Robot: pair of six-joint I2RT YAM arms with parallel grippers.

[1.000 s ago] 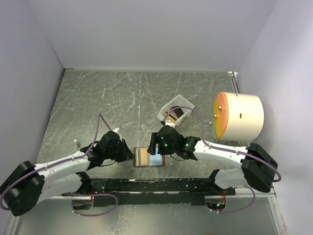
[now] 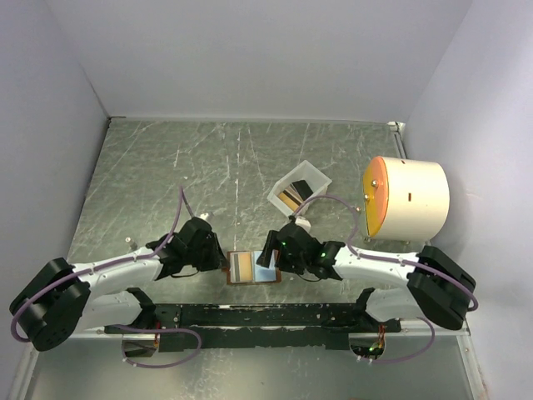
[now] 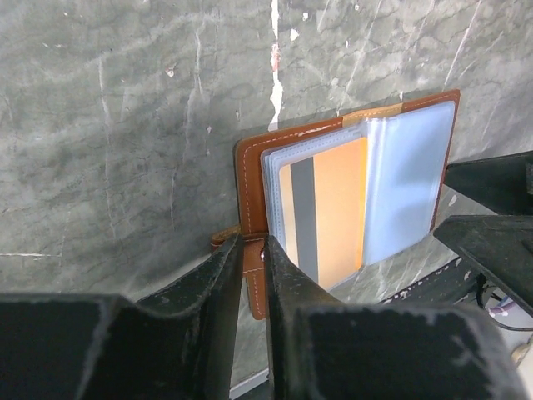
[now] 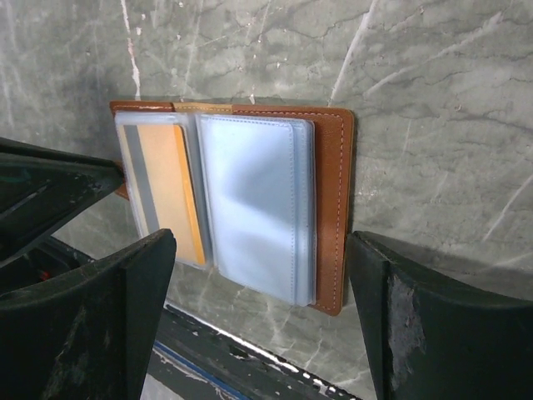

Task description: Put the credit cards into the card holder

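The brown card holder [image 2: 231, 276] lies spread flat near the table's front edge. In the left wrist view an orange card [image 3: 340, 207] with a dark stripe sits in its left pocket. The right-hand pocket [image 4: 252, 179] looks empty and pale blue. My left gripper is at the holder's left edge, fingers close together with a narrow gap and brown leather showing there; whether they grip it is unclear. My right gripper stands open over the right pocket, with its fingers wide apart. Other cards [image 2: 291, 197] lie in a white box at the back right.
The white box [image 2: 321, 176] stands behind my right gripper. A cream cylinder with an orange end [image 2: 408, 198] sits at the table's right side. The grey table [image 2: 166, 167] is otherwise clear at the left and back.
Both arms have shifted: the left gripper has moved right to the holder's edge, and the right one slightly right and forward.
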